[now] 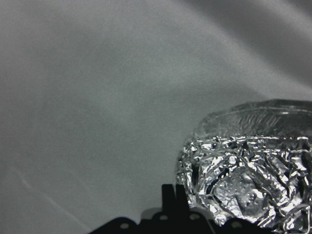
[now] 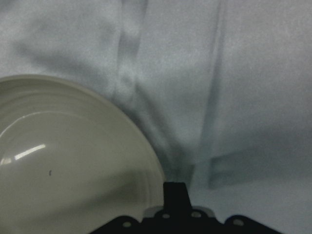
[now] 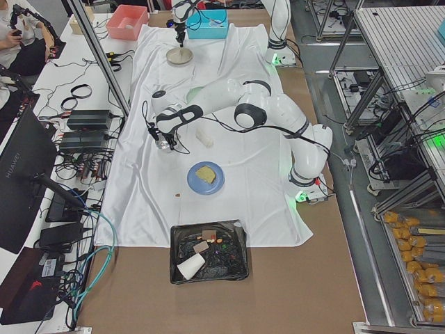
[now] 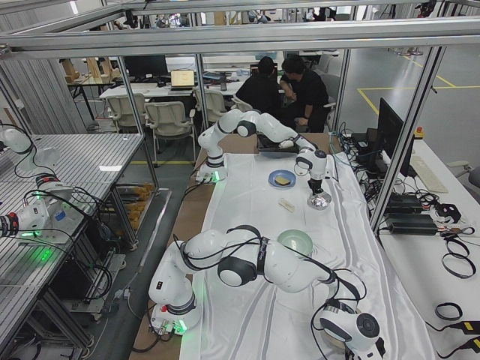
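Observation:
A crumpled foil dish (image 1: 248, 190) lies on the white cloth; my left gripper is down at its rim, its fingertips close together, whether gripping the rim I cannot tell. In the camera right view the dish (image 4: 319, 201) sits under that arm. A cream plate (image 2: 68, 156) lies beneath my right gripper, whose dark fingertips appear together at the plate's edge; what is between them is not clear. A blue plate (image 3: 195, 181) holds a yellow sponge-like piece (image 3: 206, 174). A pale green bowl (image 4: 295, 240) and a small pale object (image 4: 286, 204) lie mid-table.
A black tray (image 3: 208, 268) with a white cylinder and small pieces stands at one end. A turquoise bin (image 3: 208, 28) is at the other. Monitors, cables and metal posts line one side of the table. On the cloth near the blue plate is a small brown piece.

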